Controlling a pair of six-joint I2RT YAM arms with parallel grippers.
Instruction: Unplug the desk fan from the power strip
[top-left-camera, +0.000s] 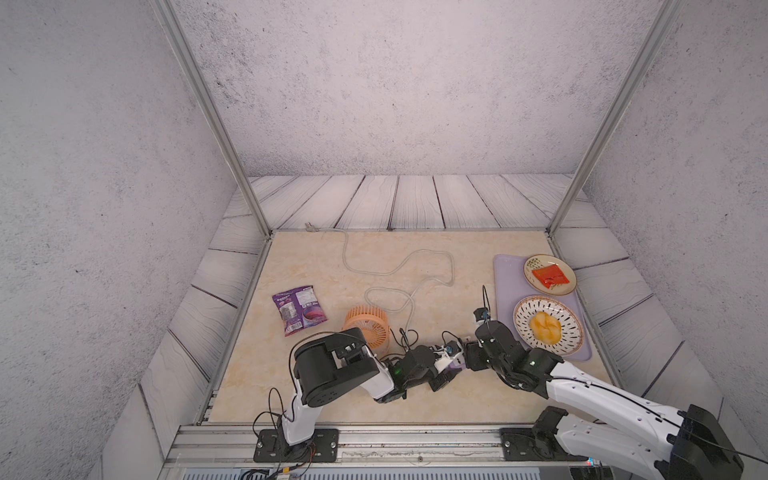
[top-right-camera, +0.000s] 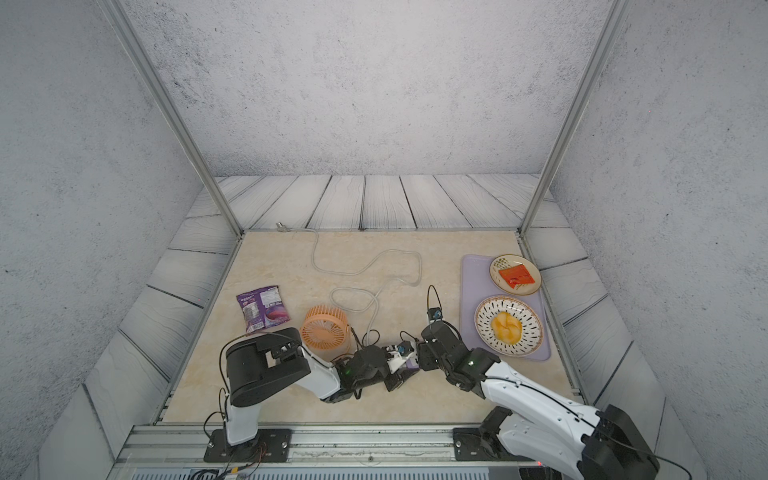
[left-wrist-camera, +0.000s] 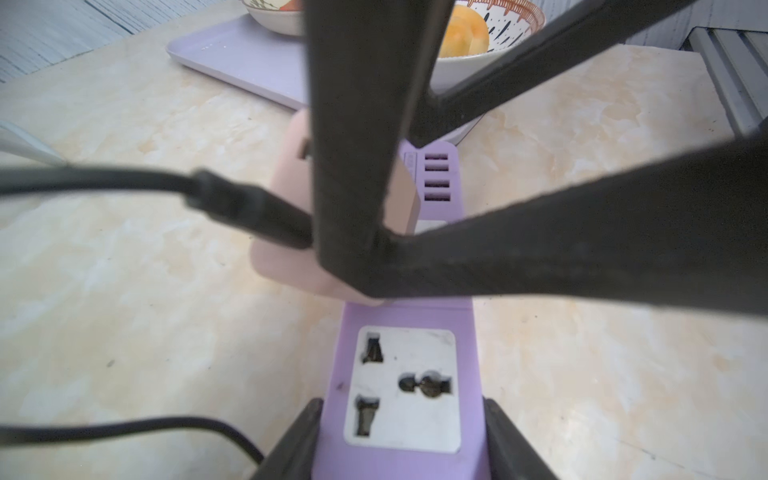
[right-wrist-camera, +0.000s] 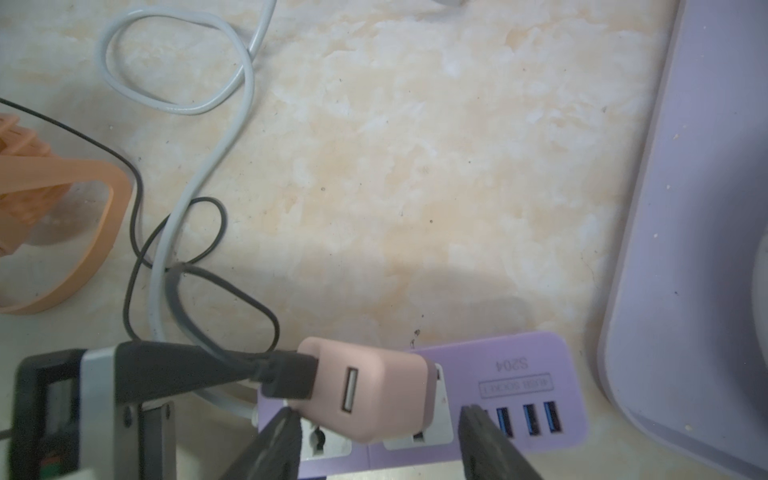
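The purple power strip (right-wrist-camera: 512, 360) lies on the table with white socket faces and several USB ports. My left gripper is shut on its near end, a finger at each side. A pink plug block (right-wrist-camera: 360, 388), with the thin black cable running into it, sits over a socket and looks tilted. My right gripper stands part open above the strip, its fingers on either side of the plug block; contact cannot be made out. The orange desk fan (top-left-camera: 367, 326) stands to the left, behind the left arm.
A lilac tray (top-left-camera: 505, 280) with two plates of food lies on the right, close to the strip's end. The purple snack bag (top-left-camera: 300, 309) is at far left. A white cord (top-left-camera: 384, 272) loops across the back.
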